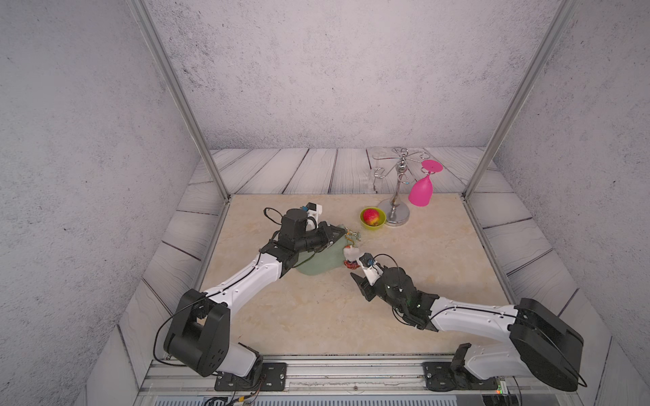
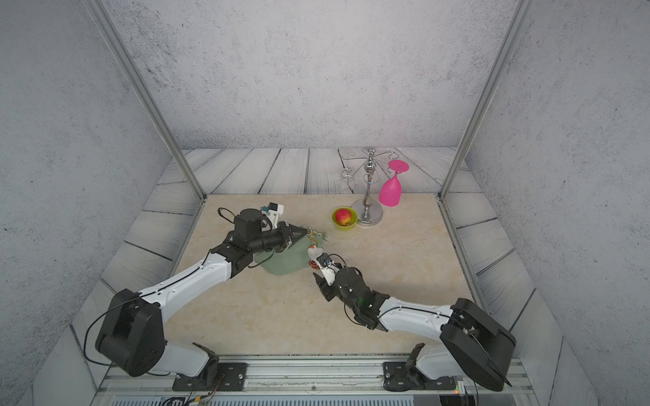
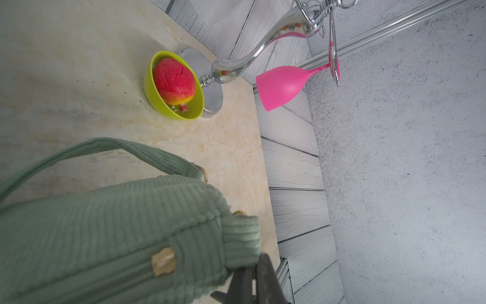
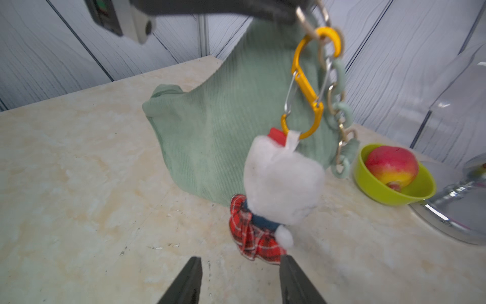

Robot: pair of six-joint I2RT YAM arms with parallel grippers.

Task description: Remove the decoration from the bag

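Observation:
The green corduroy bag point(image 3: 116, 228) hangs at my left gripper, which is shut at its top corner by the ring and chain. From there hangs a yellow carabiner point(image 4: 303, 83) with the decoration, a white plush figure point(image 4: 281, 185) in a red plaid skirt, in front of the bag's lower part. My right gripper is open, just below and in front of the plush, with nothing between its fingers.
A yellow-green bowl point(image 1: 365, 223) with a red fruit point(image 1: 371, 216) stands behind the bag, beside a chrome stand point(image 1: 389, 213) holding a pink glass point(image 1: 421, 189). The table's front and right are fairly clear.

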